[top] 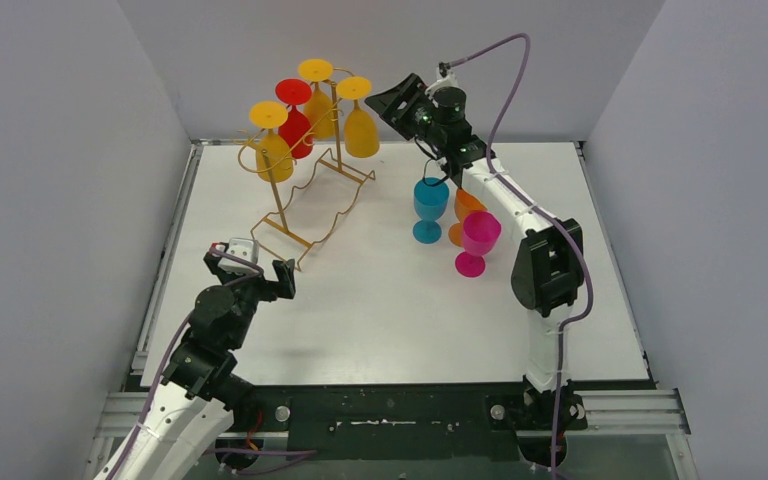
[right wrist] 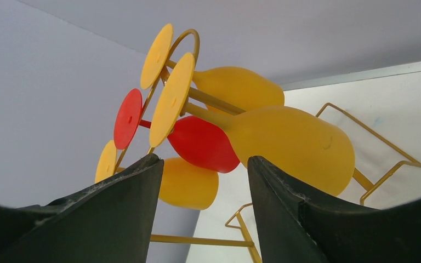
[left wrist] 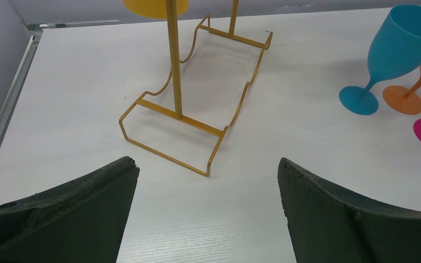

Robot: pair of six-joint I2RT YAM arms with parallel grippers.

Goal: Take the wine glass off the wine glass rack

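Observation:
A gold wire rack (top: 336, 150) at the back left holds hanging upside-down glasses: a red glass (top: 296, 128) and several yellow glasses (top: 360, 130). My right gripper (top: 392, 100) is raised just right of the rack's upper end, open; in the right wrist view the nearest yellow glass (right wrist: 296, 145) lies in front of its fingers, with the red glass (right wrist: 200, 142) behind. My left gripper (top: 255, 275) stands open low at the front left, short of the rack's base (left wrist: 208, 129), with nothing between its fingers.
A blue glass (top: 430, 200), an orange glass (top: 468, 202) and a magenta glass (top: 479, 232) stand upright right of the rack, below my right arm. The front middle of the white table (top: 380, 330) is clear.

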